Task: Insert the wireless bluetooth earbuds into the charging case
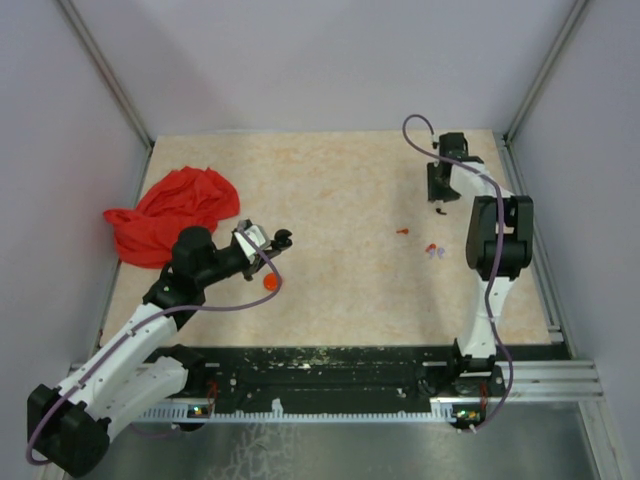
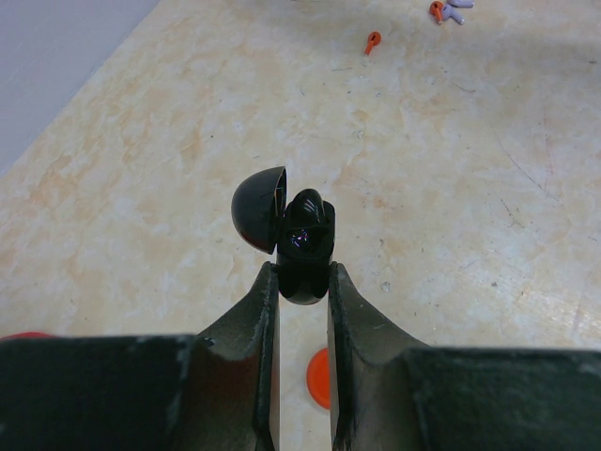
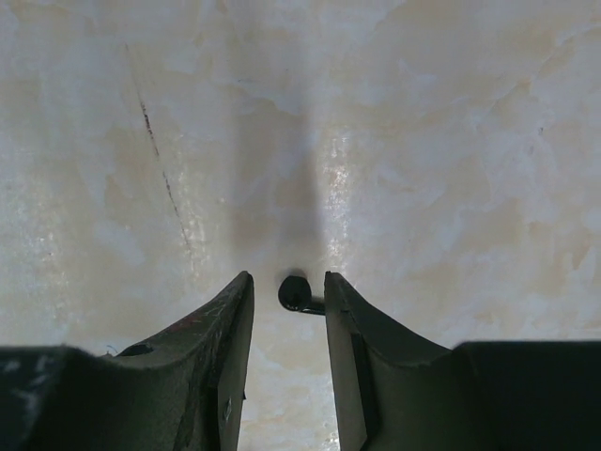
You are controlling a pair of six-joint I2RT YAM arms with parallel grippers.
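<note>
The black charging case (image 2: 305, 246) is gripped at its lower end by my left gripper, above the left part of the table. Its rounded lid (image 2: 255, 209) stands open to the left; whether an earbud sits inside, I cannot tell. In the top view the case (image 1: 283, 240) is beyond the left fingertips. A black earbud (image 3: 294, 292) lies on the table at the far right, its thin stem pointing right. My right gripper is above it, fingers apart, with the earbud showing between the fingertips. Nothing is held there.
Small orange-red (image 1: 402, 232) and grey-violet pieces (image 1: 437, 253) lie right of the table's middle. An orange-red disc (image 1: 271, 283) is near the left gripper. A red cloth (image 1: 178, 218) covers the left back. The table's centre is bare.
</note>
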